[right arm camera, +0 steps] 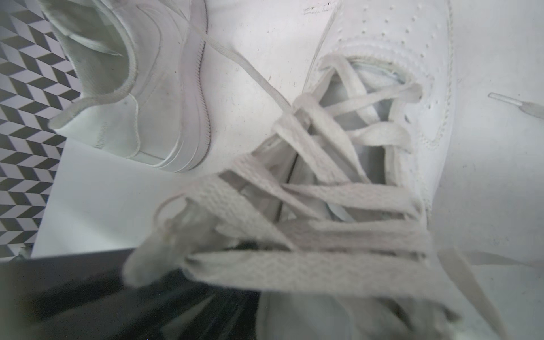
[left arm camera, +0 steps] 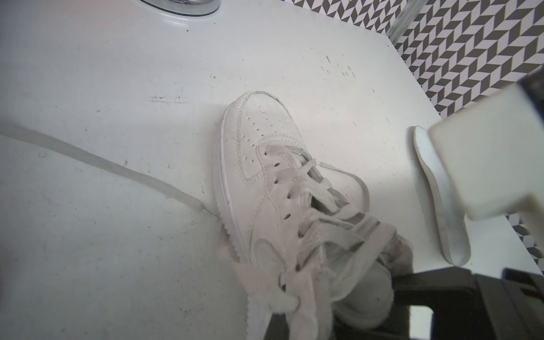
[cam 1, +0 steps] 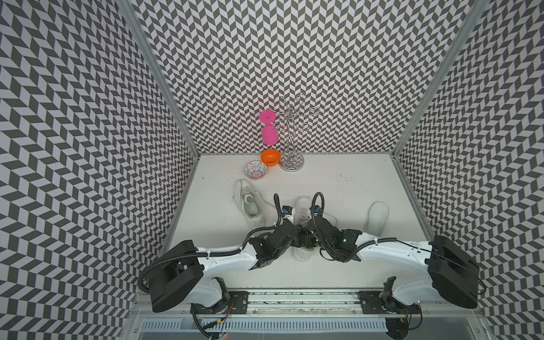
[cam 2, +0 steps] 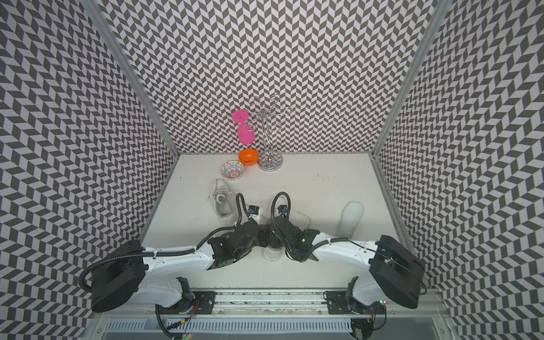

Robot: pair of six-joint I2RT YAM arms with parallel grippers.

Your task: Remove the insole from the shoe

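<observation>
A white laced shoe [left arm camera: 243,141] stands upright at the front centre of the table, toe pointing away from me. My left gripper [cam 1: 297,240] and right gripper [cam 1: 309,240] meet over its opening. The left one is shut, its fingertips hidden in the shoe's collar. Loose laces [right arm camera: 317,238] and the shoe's upper cover the right fingertips, so their spread and anything between them cannot be made out. No insole shows inside this shoe from these views. One white insole [cam 1: 378,216] lies alone on the table to the right.
A second white shoe [cam 1: 249,205] sits on the left, its lace trailing across the table. Behind it are a patterned bowl [cam 1: 255,170], an orange bowl [cam 1: 271,157] and a metal stand [cam 1: 291,162] with pink items [cam 1: 270,135]. The back right is clear.
</observation>
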